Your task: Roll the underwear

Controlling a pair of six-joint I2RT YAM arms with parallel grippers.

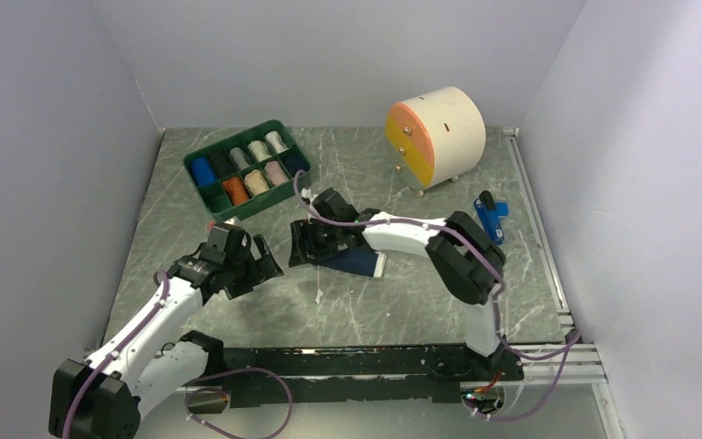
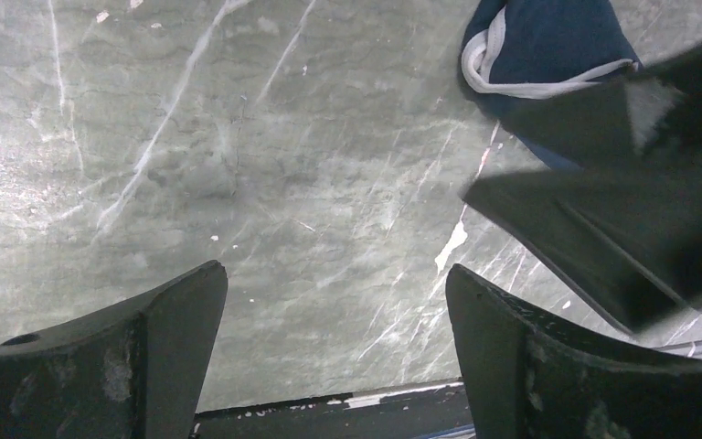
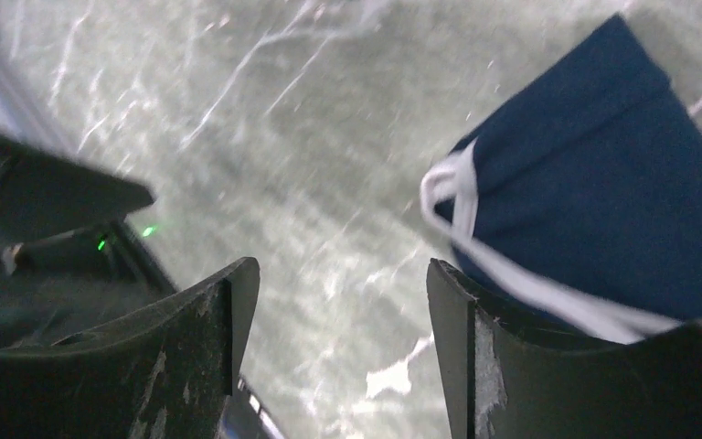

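Note:
The dark navy underwear with a pale band lies on the table, partly covered by my right arm in the top view. In the right wrist view the folded cloth sits right of the fingers, its white trim close to one finger. My right gripper is parted, with bare table between its fingers. Left of the cloth, my left gripper stands open over bare table. A piece of the underwear shows at the upper right of the left wrist view, partly hidden by the blurred right gripper.
A green divided box holding several rolled cloths stands at the back left. A round cream drawer unit is at the back right, with a blue tool by the right edge. Both grippers are close together.

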